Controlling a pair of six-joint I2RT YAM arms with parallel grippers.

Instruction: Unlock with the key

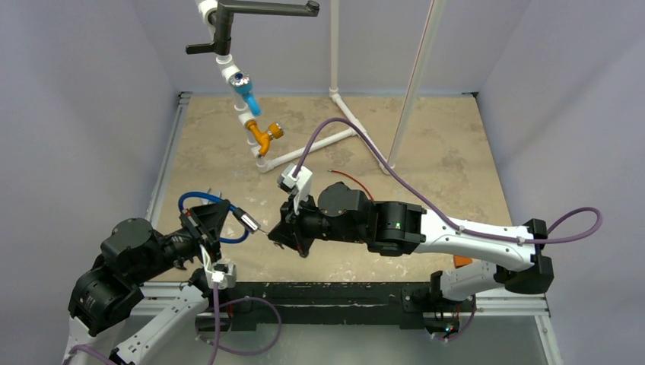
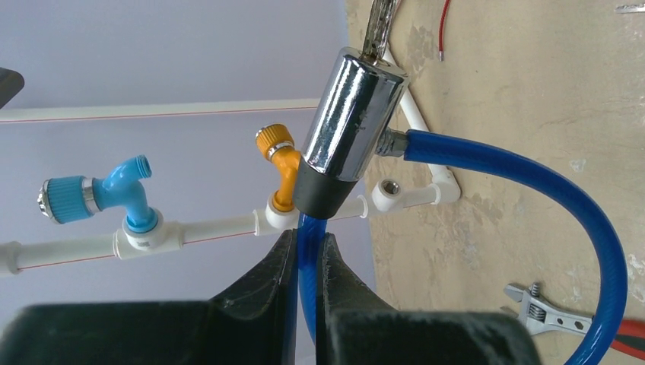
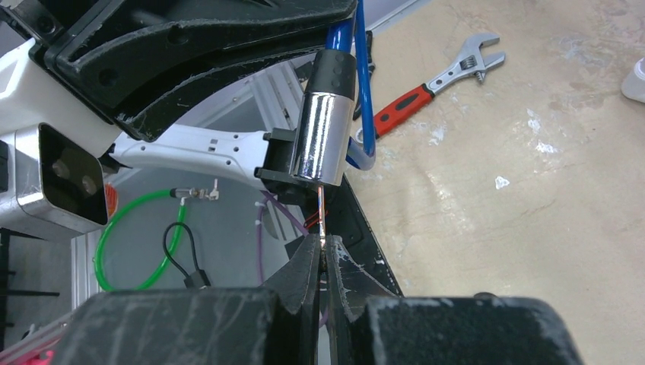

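A chrome cable lock [image 2: 354,114] with a black collar and a blue cable [image 2: 525,171] appears in all three views. My left gripper is shut on that cable just behind the collar. A thin key [image 3: 321,209] runs from the lock's end face to my right gripper, whose fingers are shut around its other end. The left wrist view shows the key's shiny flat part against the lock's end. How deep it sits inside is hidden. From above, the lock [image 1: 246,220] hangs between the two grippers, tilted, clear of the floor board.
An adjustable wrench [image 3: 441,84] with a red handle lies on the board beneath. White pipes [image 1: 312,148] with an orange tap [image 1: 262,137] and a blue tap [image 1: 244,87] stand toward the back. A short red wire [image 1: 350,179] lies mid-board; at the board's right front is an orange object, partly hidden by my right arm.
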